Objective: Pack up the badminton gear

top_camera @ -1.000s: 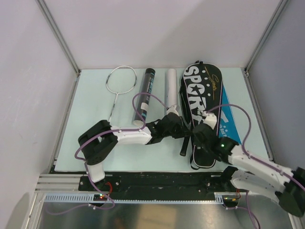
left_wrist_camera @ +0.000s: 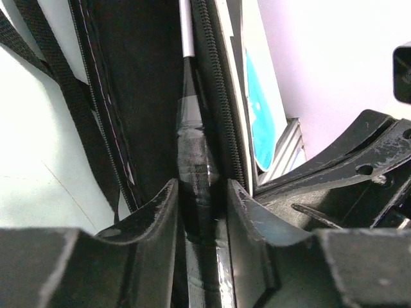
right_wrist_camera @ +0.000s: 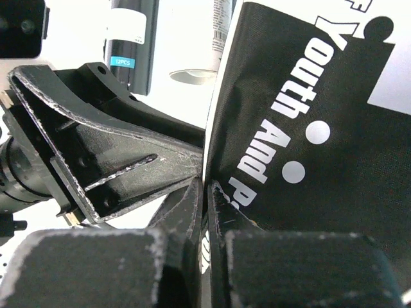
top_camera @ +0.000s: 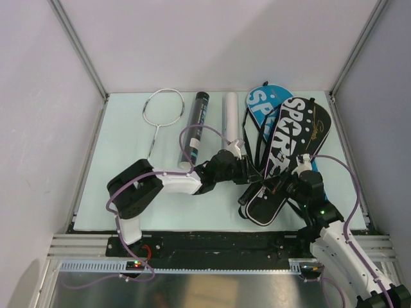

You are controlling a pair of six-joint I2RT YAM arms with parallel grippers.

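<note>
The black SPORT racket bag (top_camera: 292, 125) lies tilted at the right, its side opened. Inside it, in the left wrist view, runs a racket with a dark wrapped handle (left_wrist_camera: 196, 157) and a white shaft (left_wrist_camera: 186, 29). My left gripper stands part open, fingers on either side of that handle. My right gripper is shut on the thin edge of the bag's printed cover, drawn to the right. A blue racket bag (top_camera: 266, 97) lies partly hidden under the black one. Another racket (top_camera: 156, 126) lies bare at the far left.
A dark shuttlecock tube (top_camera: 198, 115) and a white tube (top_camera: 231, 119) lie between the bare racket and the bags. Black straps (left_wrist_camera: 54, 70) trail along the bag's left side. The table's left front (top_camera: 106, 205) is free.
My right gripper has moved right with the bag's cover, which has swung right and tilted, baring the blue bag's upper part. The left arm has moved only slightly.
</note>
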